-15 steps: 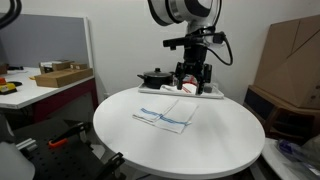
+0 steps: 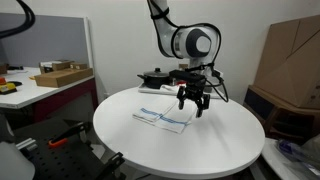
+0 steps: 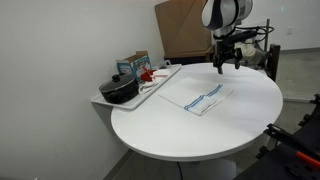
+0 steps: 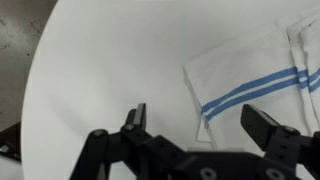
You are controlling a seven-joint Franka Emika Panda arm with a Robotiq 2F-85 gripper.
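A white towel with blue stripes (image 2: 165, 118) lies on the round white table (image 2: 150, 155). Its near part is spread flat in the wrist view, while a folded edge shows at the right. My gripper (image 2: 190, 104) hangs above the table by the towel's right side, pointing down. Wide apart in the wrist view, its fingers (image 4: 137, 116) have nothing between them. One fingertip is over the bare table and the other over the striped towel (image 4: 245, 85). A gap remains between the gripper and the table in the second exterior view.
Along the table's back edge, a white tray (image 3: 147, 94) bears a black lidded pot (image 3: 120, 89), a box (image 3: 134, 67) and red-and-white items (image 3: 155, 75). Bare tabletop surrounds the towel at the front and right.
The gripper has come down toward the table and slightly forward, staying near the towel's right side. The towel lies as before.
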